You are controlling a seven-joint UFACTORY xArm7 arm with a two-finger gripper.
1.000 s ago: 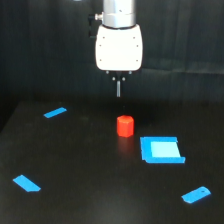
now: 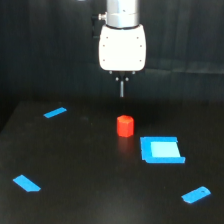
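A red block [image 2: 125, 126] stands on the black table a little right of the middle. Above and slightly behind it in the picture hangs my gripper [image 2: 122, 92], a thin dark tip under the white hand [image 2: 122, 48]. Bare space separates the tip from the block. At this size I cannot tell whether the fingers are apart or together. To the right of the block lies a white square [image 2: 164, 150] framed in blue tape.
Short blue tape strips lie on the table: one at the back left [image 2: 55, 112], another at the front left [image 2: 26, 183], a third at the front right [image 2: 196, 195]. Elsewhere the table looks clear, with a dark curtain [image 2: 40, 50] behind.
My hand has shifted slightly to the right in the picture. The red block and the taped square have stayed where they were.
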